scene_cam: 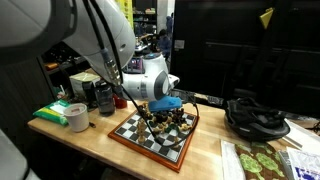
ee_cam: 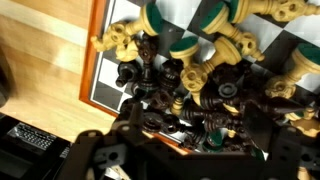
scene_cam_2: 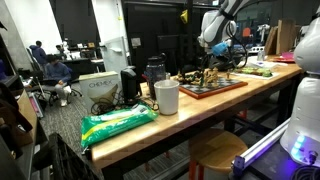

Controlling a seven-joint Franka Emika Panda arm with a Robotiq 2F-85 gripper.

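Note:
A chessboard point(scene_cam: 128, 132) with a brown border lies on the wooden table, and a jumble of chess pieces covers its middle. In the wrist view, dark brown pieces point(ee_cam: 228, 82) and pale wooden pieces point(ee_cam: 105, 40), some with green bases, lie tipped over one another. My gripper is open above the pile, its dark fingers point(ee_cam: 128, 148) apart at the bottom of the wrist view. No piece is visibly held. From the side, the gripper point(scene_cam: 163, 116) hangs low over the board's far half; its tips are hard to make out among the pieces.
Left of the board stand a white mug point(scene_cam: 77, 117), a dark jar point(scene_cam: 104, 98) and a green packet point(scene_cam: 50, 111). A black bag point(scene_cam: 257, 120) and a camouflage-patterned item point(scene_cam: 262, 163) lie to the right. Bare tabletop point(scene_cam: 208, 150) shows between board and right-hand items.

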